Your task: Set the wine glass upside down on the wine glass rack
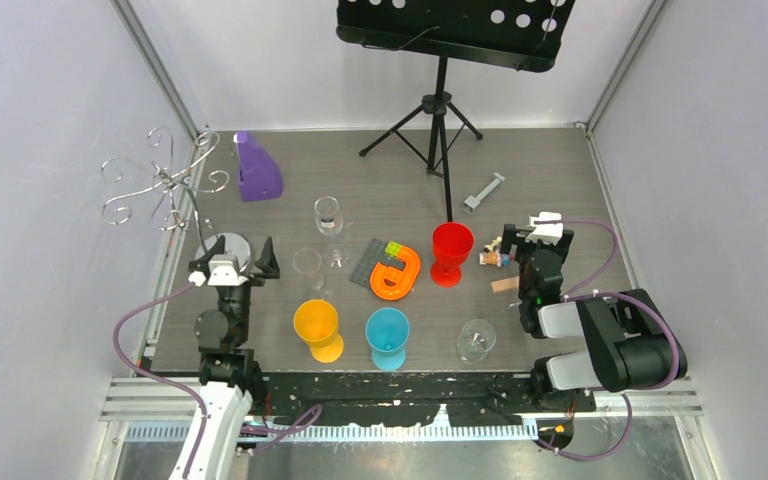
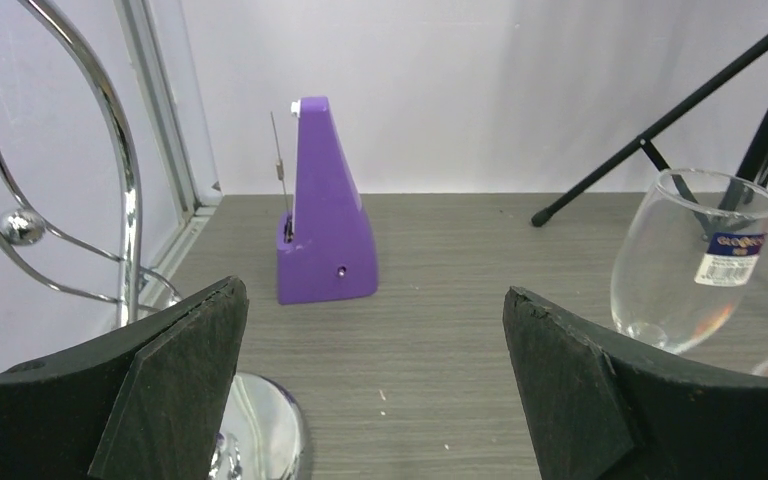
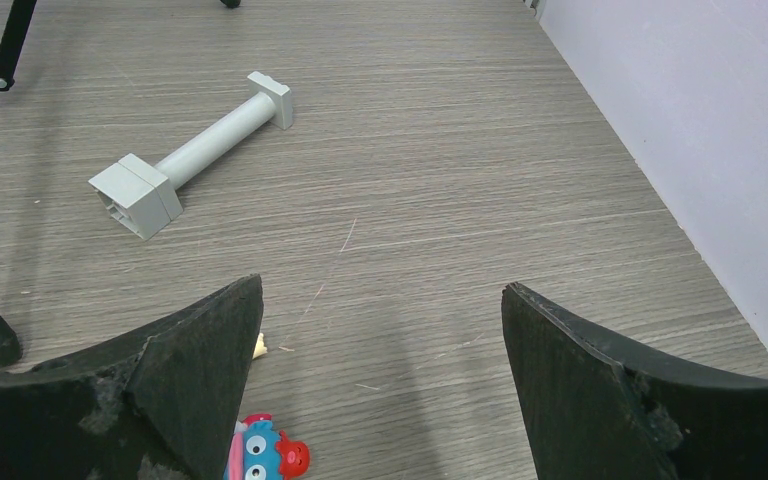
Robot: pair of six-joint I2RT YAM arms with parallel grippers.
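Observation:
A clear wine glass [image 1: 327,218] with a label stands upright left of the table's middle; its bowl [image 2: 685,265] shows at the right of the left wrist view. Closer to the front is a second clear wine glass [image 1: 309,266]. At the table's left edge rises the silver wire rack [image 1: 172,182], its curved arms [image 2: 128,190] at the left of the left wrist view. My left gripper [image 1: 234,250] is open and empty, between the rack and the clear glasses. Over on the right, my right gripper [image 1: 537,238] is also open, nothing between its fingers.
A yellow cup [image 1: 318,325], a blue cup [image 1: 388,332] and a clear tumbler [image 1: 476,340] line the front. In the middle are a red goblet [image 1: 450,245] and an orange toy [image 1: 395,276]. Behind stand a purple metronome [image 1: 257,168] and a black music stand [image 1: 441,105].

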